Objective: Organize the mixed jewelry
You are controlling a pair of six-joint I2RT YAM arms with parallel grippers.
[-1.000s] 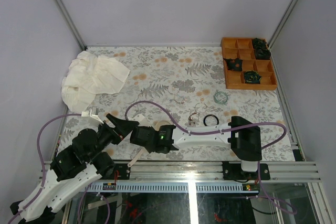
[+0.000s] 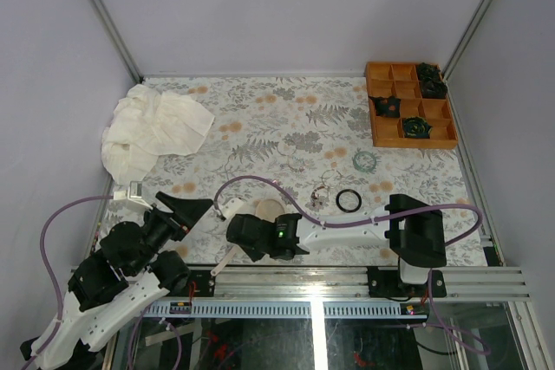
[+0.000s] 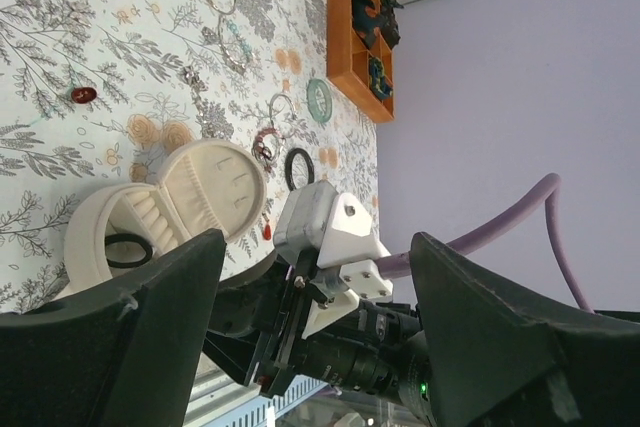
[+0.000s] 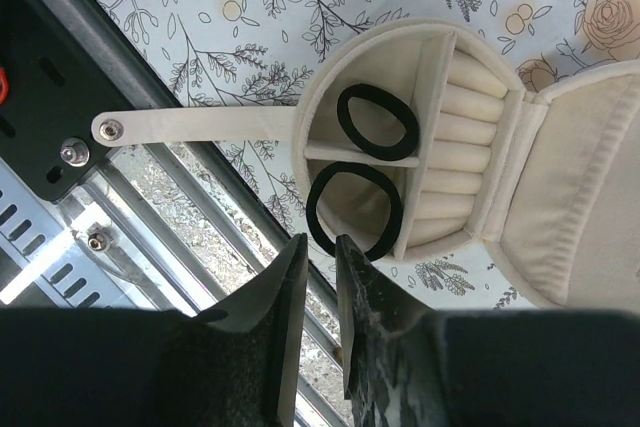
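A round cream jewelry box [image 4: 316,127] lies with its lid [image 4: 570,197] folded open beside it. One black ring [image 4: 378,94] lies in its upper compartment. A second black ring [image 4: 398,209] is in the lower compartment, partly over the rim. My right gripper is at that rim, slightly open; one fingertip overlaps the lower ring in view, and contact is unclear. My left gripper stands part open to the left of the box, nothing between its fingers. Loose pieces on the cloth include a larger black ring [image 2: 349,200] and a green bangle [image 2: 364,161].
An orange divided tray [image 2: 381,132] with dark pouches stands at the back right. A white cloth [image 2: 156,127] lies crumpled at the far left. Other jewelry, including a red stone [image 3: 83,95], is scattered about. The back middle of the table is clear.
My left gripper has drawn back to the left. The right gripper has shifted slightly right, so the two arms now stand farther apart.
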